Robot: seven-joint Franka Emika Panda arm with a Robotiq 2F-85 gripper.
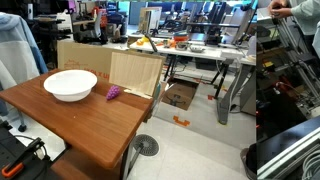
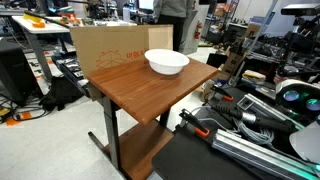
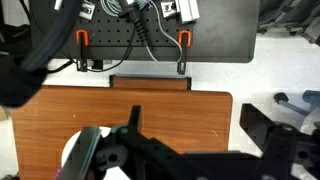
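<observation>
A white bowl [image 1: 70, 85] rests on the brown wooden table [image 1: 95, 122], with a small purple object [image 1: 113, 92] to its right. In exterior view 2 the bowl [image 2: 167, 62] stands near the cardboard panels, where I cannot make out the purple object. From above, the wrist view shows the wooden tabletop [image 3: 170, 105] and a piece of the bowl's white rim [image 3: 70, 146], mostly covered by my gripper. My gripper is open, its dark fingers wide apart at the lower edge, nothing visible between them.
Cardboard panels [image 2: 113, 45] line the table's far side. Beside the table, a black base [image 3: 215, 40] carries cables, metal rails and orange-marked brackets. A white arm part [image 2: 308, 138] occupies the right edge of exterior view 2. The table's front part is clear.
</observation>
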